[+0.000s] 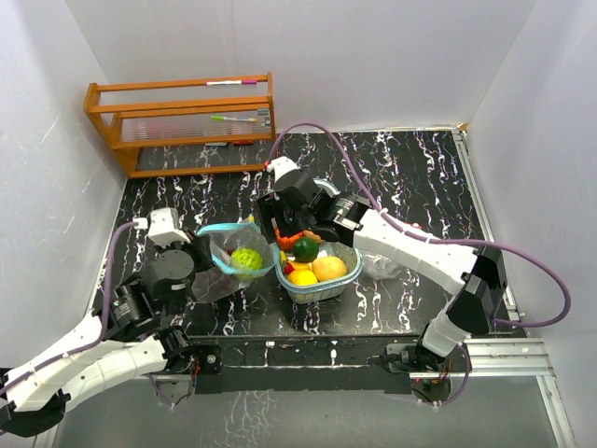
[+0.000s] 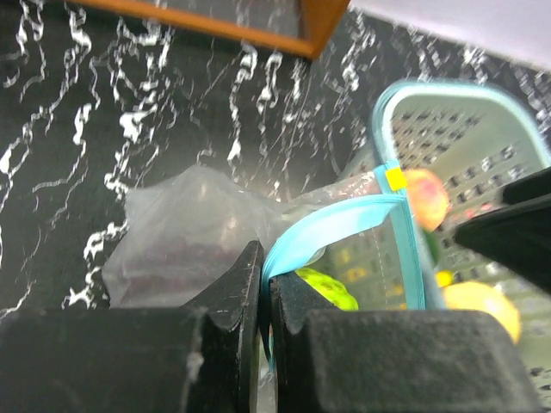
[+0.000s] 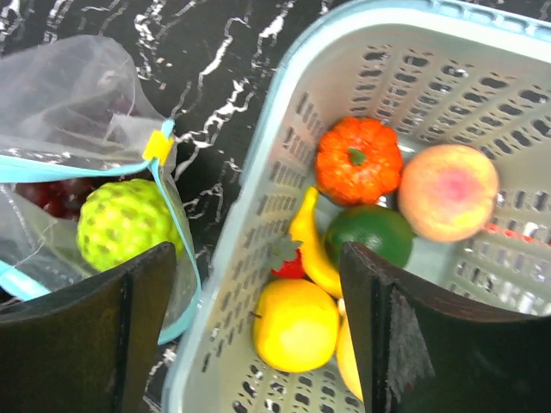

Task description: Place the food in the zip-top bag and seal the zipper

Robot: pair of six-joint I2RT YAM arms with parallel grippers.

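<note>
The clear zip top bag point(image 1: 219, 280) with a blue zipper rim point(image 2: 340, 219) lies left of the basket. Inside it are a green textured fruit point(image 3: 127, 222) and dark red grapes point(image 3: 62, 196). My left gripper is shut on the blue rim at the bag's left side. The yellow zipper tab point(image 3: 158, 147) at the opposite corner is free. My right gripper stands open above the basket's left wall, nothing held between its fingers. In the top view, the right arm hides part of the bag's far corner.
A light basket point(image 3: 258, 163) holds an orange pumpkin point(image 3: 358, 160), a peach point(image 3: 448, 192), an avocado point(image 3: 370, 235), a banana point(image 3: 312, 241) and other food. Another clear plastic piece point(image 1: 381, 266) lies to its right. A wooden rack point(image 1: 187, 109) stands at the back left.
</note>
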